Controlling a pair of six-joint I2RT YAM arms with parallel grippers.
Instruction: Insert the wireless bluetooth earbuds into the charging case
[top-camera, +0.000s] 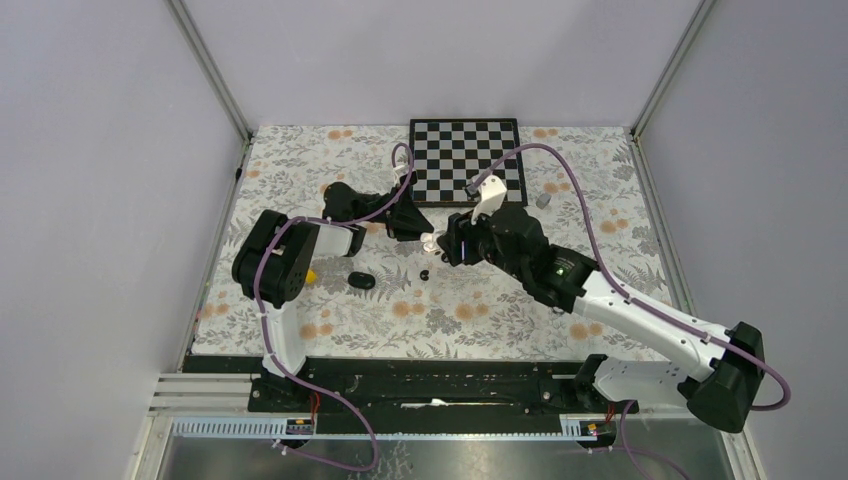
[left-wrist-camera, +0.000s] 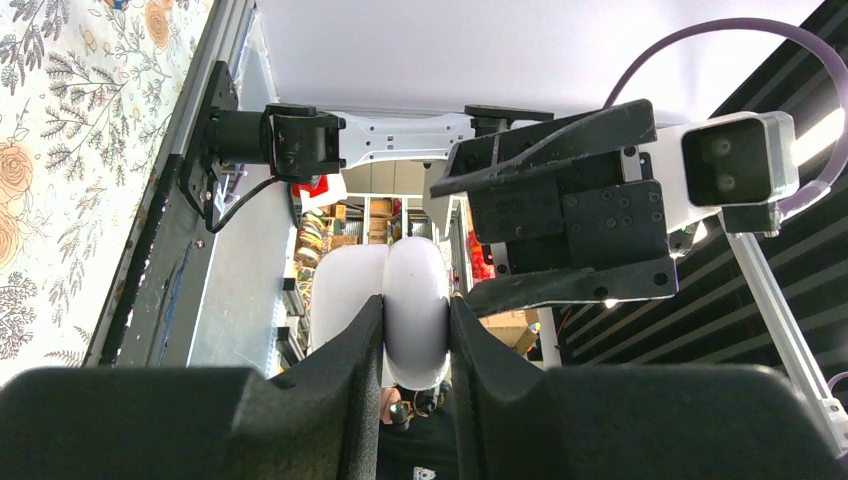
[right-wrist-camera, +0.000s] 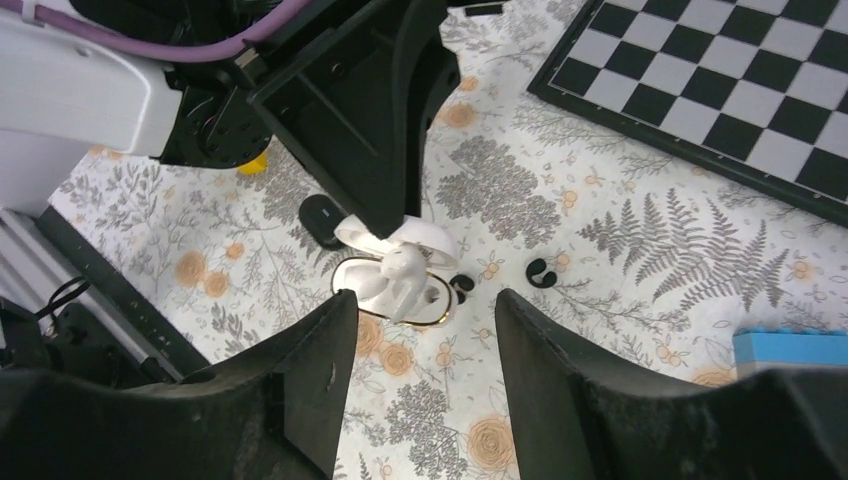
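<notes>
The white charging case (right-wrist-camera: 433, 240) hangs above the table with its lid open, and my left gripper is shut on it. In the right wrist view, a white earbud (right-wrist-camera: 404, 264) shows at the case's opening, its stem slanting down; I cannot tell whether it is seated. My right gripper is part open, its fingers (right-wrist-camera: 318, 370) on either side of the space in front of the case. No object shows gripped between them. In the left wrist view, the right gripper's spread fingers (left-wrist-camera: 570, 290) appear behind the case, apart from it.
Two small black earbuds (right-wrist-camera: 541, 273) (top-camera: 424, 274) lie on the floral cloth. A black case (top-camera: 361, 280) and a yellow object (top-camera: 311, 276) are to their left. A chessboard (top-camera: 465, 165) lies at the back. A blue block (right-wrist-camera: 790, 348) shows at right. The front cloth is clear.
</notes>
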